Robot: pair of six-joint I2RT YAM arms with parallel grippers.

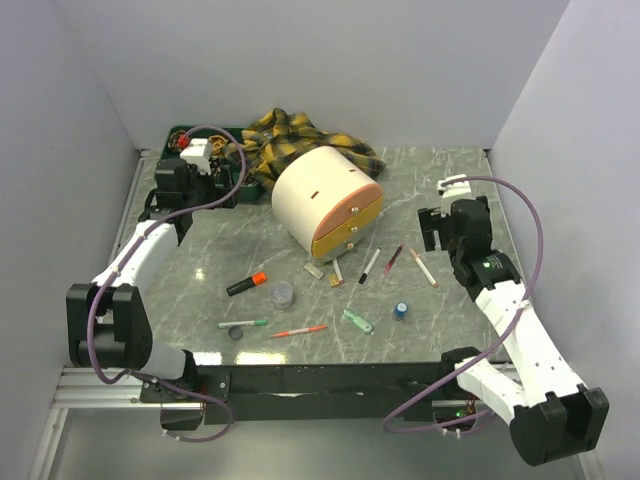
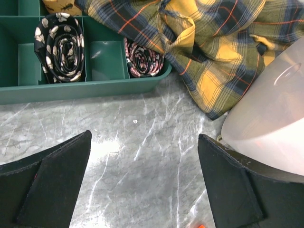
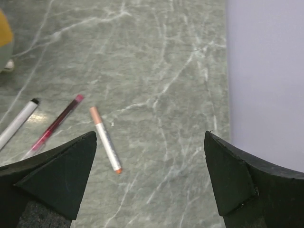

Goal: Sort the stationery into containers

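Observation:
Stationery lies loose on the marble table: an orange-black marker [image 1: 246, 284], green pen [image 1: 243, 323], orange pen [image 1: 298, 330], green item [image 1: 358, 322], blue jar [image 1: 400, 311], clear round container [image 1: 282, 295], white-black pen [image 3: 16, 124], pink pen [image 3: 58, 121] and orange-tipped pen [image 3: 106, 140], with small pieces by the cream drawer cabinet [image 1: 320, 192]. My left gripper is open, raised before the green divided tray [image 2: 133, 85], which holds rolled cloths. My right gripper is open above the right side, nothing between its fingers.
A yellow-black plaid cloth [image 2: 213, 85] lies at the back, draped over part of the tray. A small dark round item [image 1: 236, 332] sits at the front left. Free table [image 3: 175, 80] shows at the back right, beside the wall [image 3: 266, 71].

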